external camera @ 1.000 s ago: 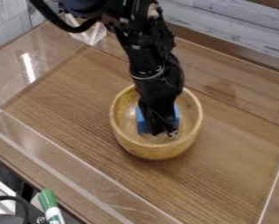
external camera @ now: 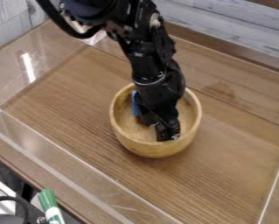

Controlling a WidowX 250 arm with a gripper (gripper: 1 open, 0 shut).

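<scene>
The black gripper (external camera: pixel 156 109) reaches down from the top of the view into a tan round bowl (external camera: pixel 153 145) on the wooden table (external camera: pixel 59 105). Its lower parts are inside the bowl and stand open. A small blue object (external camera: pixel 136 104) sits at the bowl's left side, largely hidden behind the gripper; whether it lies between the fingers I cannot tell.
A green-and-white marker-like item (external camera: pixel 52 207) and a black cable lie beyond the table's lower-left edge. A pale board runs along the back. The table is clear to the left and right of the bowl.
The gripper has shifted slightly and sits lower in the bowl, covering more of its inside and of the blue object.
</scene>
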